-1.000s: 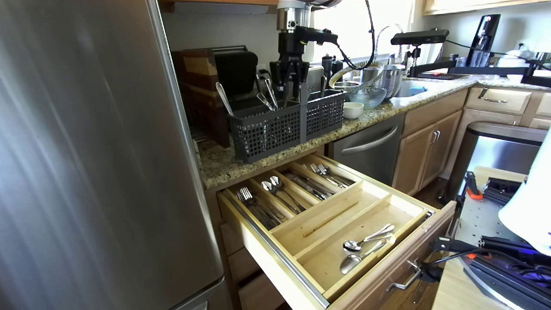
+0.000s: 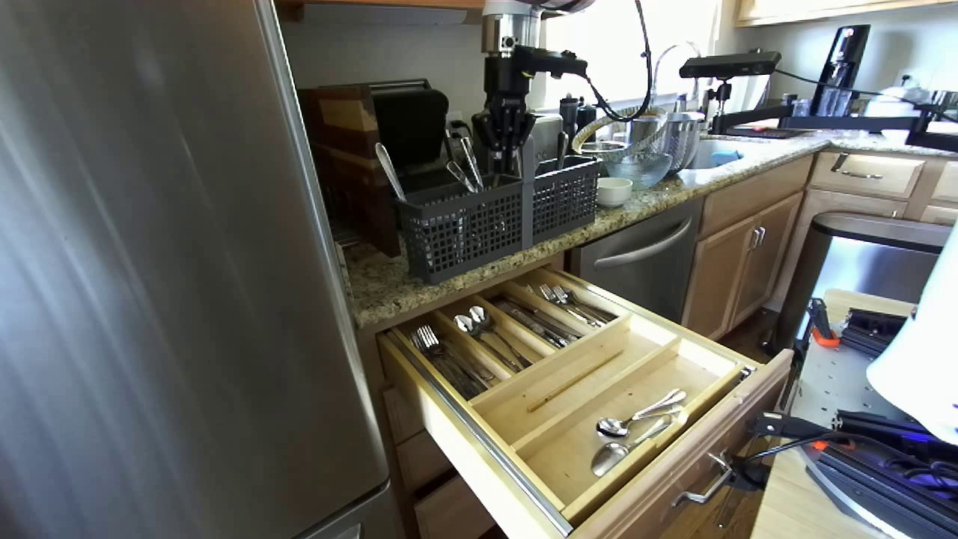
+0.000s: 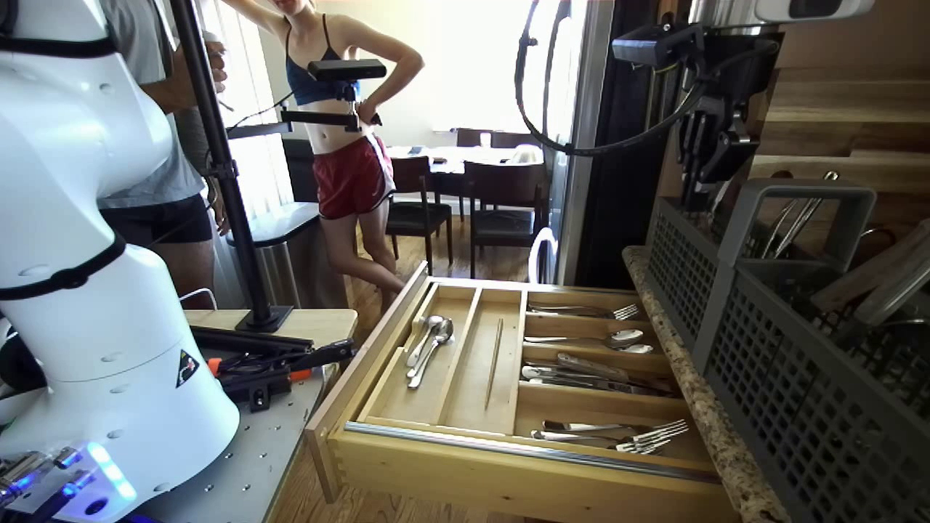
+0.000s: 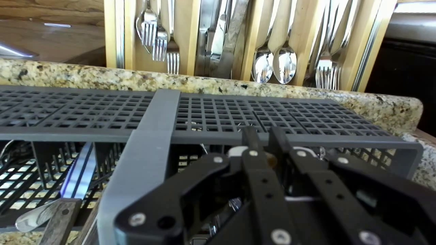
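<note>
My gripper (image 2: 504, 169) points straight down into the grey cutlery basket (image 2: 467, 229) on the counter, its fingertips below the rim. In the wrist view the fingers (image 4: 252, 141) stand close together, with a narrow gap and a small brownish bit of something behind them. They are shut on a utensil that is mostly hidden by the fingers and basket. Other utensils lean out of the basket, among them a silver handle (image 2: 390, 171) at its left end. Below, the open drawer (image 2: 476, 440) holds forks (image 2: 428, 341), spoons (image 2: 476, 319) and knives (image 4: 222, 36) in separate compartments.
Loose spoons (image 2: 620, 440) lie in the drawer's front compartment, and a thin stick (image 2: 575, 381) in the middle one. The basket's upright handle (image 3: 806, 192) rises close beside the gripper. A white bowl (image 2: 614, 192) and a glass bowl (image 2: 642, 169) stand right of the basket.
My fingers have drawn closer together at the basket. The arm stays in nearly the same place, and the drawer and its cutlery look unchanged.
</note>
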